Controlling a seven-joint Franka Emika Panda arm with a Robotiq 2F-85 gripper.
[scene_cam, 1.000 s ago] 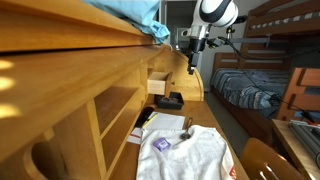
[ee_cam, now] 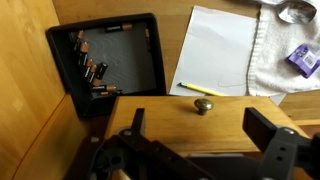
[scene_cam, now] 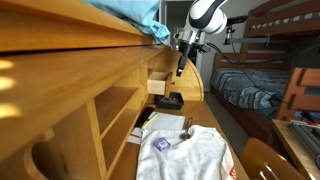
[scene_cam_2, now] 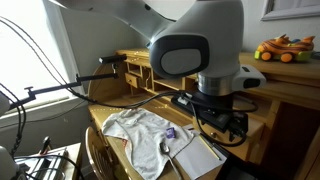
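Note:
My gripper stands open, its fingers wide apart with nothing held between them. In the wrist view a round metal knob shows between and just beyond the fingertips, on a wooden drawer. In exterior view 1 the gripper hangs above and to the right of the pulled-out drawer, apart from it. A black tray with several batteries lies beside the drawer. The drawer's inside is mostly hidden.
White paper with a yellow pencil lies near the tray. A white cloth carries a purple item and a metal spoon. The wooden shelf unit lines one side of the desk.
In exterior view 1 my gripper has shifted left, toward the shelf unit and drawer, and slightly down. The objects on the desk have stayed put.

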